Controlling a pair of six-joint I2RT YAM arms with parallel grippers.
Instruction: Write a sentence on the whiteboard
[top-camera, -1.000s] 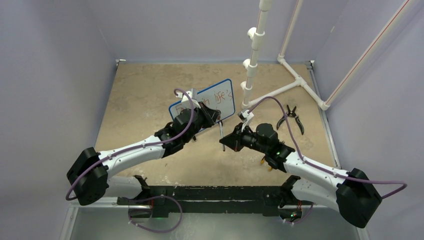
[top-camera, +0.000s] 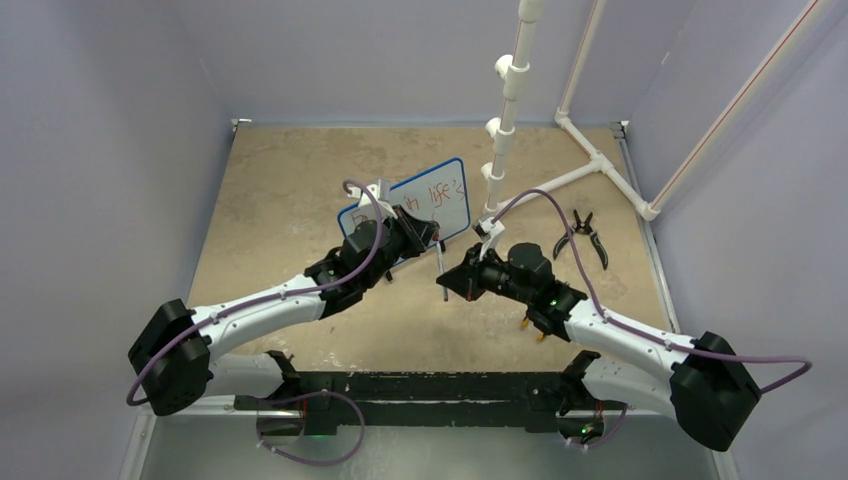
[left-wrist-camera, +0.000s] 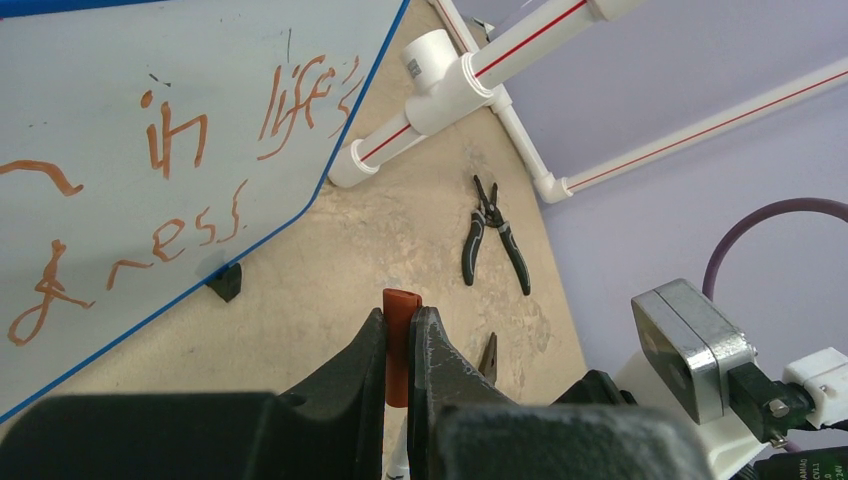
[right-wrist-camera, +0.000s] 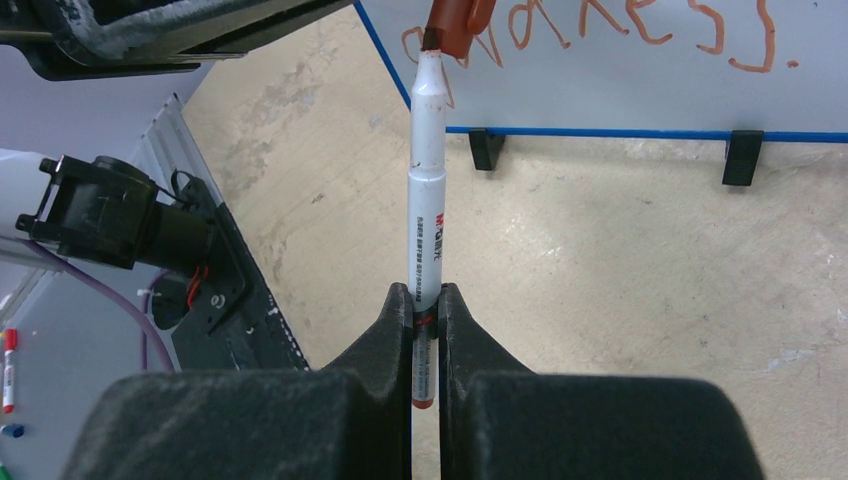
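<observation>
The whiteboard carries orange handwriting, including "in life's". My left gripper is shut on an orange marker cap, in front of the board's lower right. My right gripper is shut on a white marker, held upright in the right wrist view with its tip at the cap's lower end; whether the tip is inside cannot be told exactly. In the top view the two grippers are close together, the marker spanning between them, and the left arm hides part of the writing.
A white pipe frame stands right of the board. Pliers lie on the tabletop at right, with another tool partly under the right arm. The tabletop's left side is clear.
Both arms have shifted very slightly left in the top view, the marker with them. The grasps look the same.
</observation>
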